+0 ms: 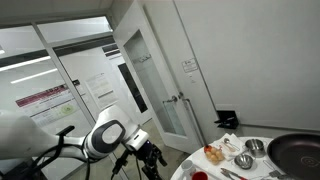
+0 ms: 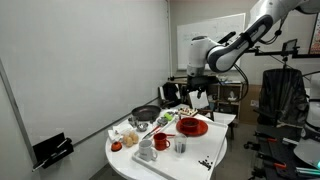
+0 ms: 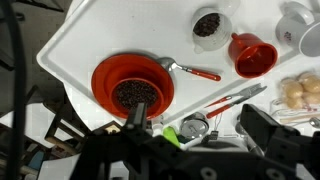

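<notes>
My gripper is open, its two dark fingers spread wide with nothing between them. It hangs above the table in the second exterior view, near the red plate. In the wrist view, a red bowl point(image 3: 136, 93) holding dark beans rests on a red plate point(image 3: 104, 78). A spoon point(image 3: 195, 71) with a red handle lies beside the plate on the white tray point(image 3: 115, 28). A clear cup point(image 3: 211, 27) with dark contents stands beyond the spoon. Nearby are a red mug point(image 3: 252, 56) and a white mug point(image 3: 298, 26).
Past the tray lie a red-handled knife point(image 3: 240, 98), a metal bowl point(image 3: 194, 126) and bagged round items point(image 3: 298, 93). A black pan point(image 1: 296, 153) sits at the table's far end. Part of the tray near the spoon is bare.
</notes>
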